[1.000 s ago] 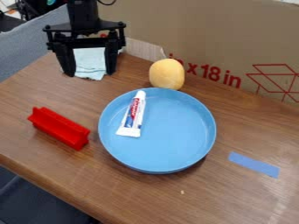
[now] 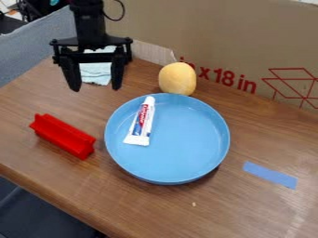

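Note:
My black gripper (image 2: 95, 80) hangs open over the back left of the table, with a pale folded cloth (image 2: 96, 71) behind and beneath it. A white toothpaste tube (image 2: 140, 122) lies on the left part of a blue plate (image 2: 187, 149). A red ridged object (image 2: 63, 135) lies left of the plate. A yellow rounded object (image 2: 177, 78) stands just behind the plate.
A cardboard panel (image 2: 248, 46) stands along the back of the wooden table (image 2: 162, 209). A strip of blue tape (image 2: 270, 175) lies at the right. The front and right of the table are otherwise clear.
My gripper has moved down a little, still open. The objects on the table are where they were.

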